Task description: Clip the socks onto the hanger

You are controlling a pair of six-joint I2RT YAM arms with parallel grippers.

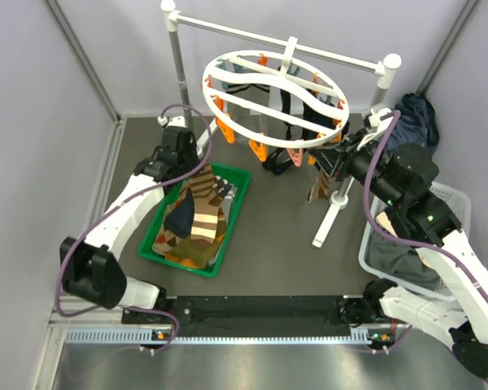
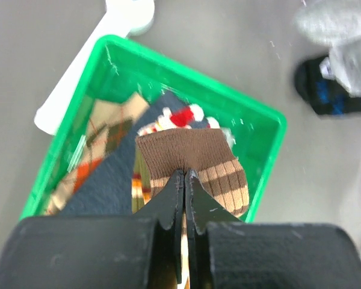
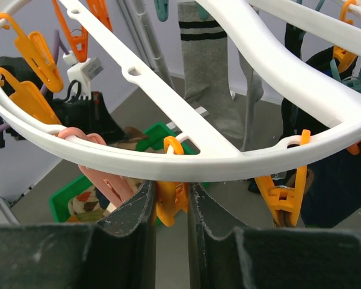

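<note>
My left gripper is shut on a brown striped sock point(image 2: 198, 147), lifted over the green bin point(image 1: 238, 195) of socks in the top and left wrist views. My right gripper is shut on an orange clip point(image 3: 168, 211) on the rim of the white round hanger point(image 1: 272, 142). A pink clip point(image 3: 105, 177) and another orange clip point(image 3: 289, 198) flank it. Grey socks point(image 3: 207, 84) and dark ones hang from other clips.
A white basket point(image 1: 464, 236) with cloth stands at the right, below my right arm. The hanger's white stand foot point(image 1: 327, 227) rests on the floor. The middle floor is mostly clear.
</note>
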